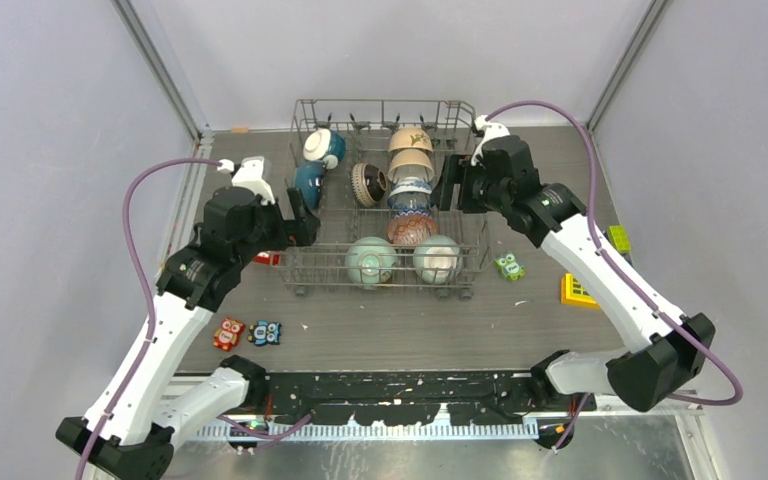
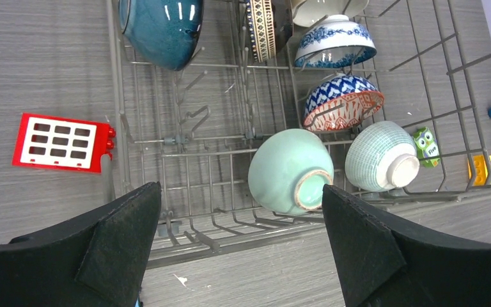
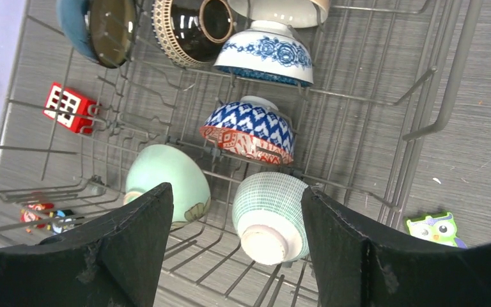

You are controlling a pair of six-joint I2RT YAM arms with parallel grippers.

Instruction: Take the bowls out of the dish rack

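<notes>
The wire dish rack [image 1: 343, 222] holds several bowls. At its front lie a mint green bowl [image 1: 370, 260] and a pale ribbed bowl [image 1: 437, 259], both bottom up and tilted. Behind them come a red and blue patterned bowl [image 3: 250, 133], a blue-flowered white bowl [image 3: 270, 52] and beige bowls [image 1: 412, 152]. Blue bowls [image 1: 310, 183] line the rack's left side, with a dark brown bowl [image 1: 368, 185] between. My left gripper [image 1: 302, 218], open and empty, hangs over the left side. My right gripper [image 1: 448, 183] is over the right side, its fingers apart with nothing between.
Toy blocks surround the rack: a red window piece [image 2: 61, 142] at left, a green block [image 1: 509, 266] at right, a yellow piece [image 1: 577, 291] farther right, red and blue blocks [image 1: 265, 333] front left. The grey floor [image 1: 400, 335] before the rack is clear.
</notes>
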